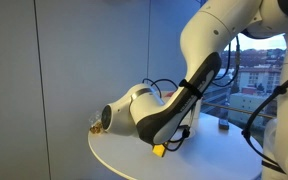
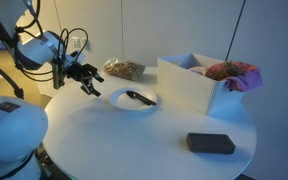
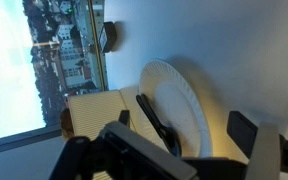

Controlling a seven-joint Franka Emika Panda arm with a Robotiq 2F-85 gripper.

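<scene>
My gripper [image 2: 94,84] is above the left part of the table, just left of the white plate [image 2: 117,102]. A black, long object [image 2: 141,98] lies on that plate. In the wrist view the gripper stands open, its dark fingers wide apart with no object held between them. The plate [image 3: 197,112] and the black object [image 3: 160,126] show beyond the fingers there. Exterior view 1 has the arm covering the plate, and the fingertips cannot be made out.
A white box [image 2: 187,92] with pink and brown cloth [image 2: 242,77] in it stands behind the plate. A bag of brown bits [image 2: 124,70] lies at the back. A dark block [image 2: 210,143] sits at the right. The table's front [image 2: 134,150] is clear.
</scene>
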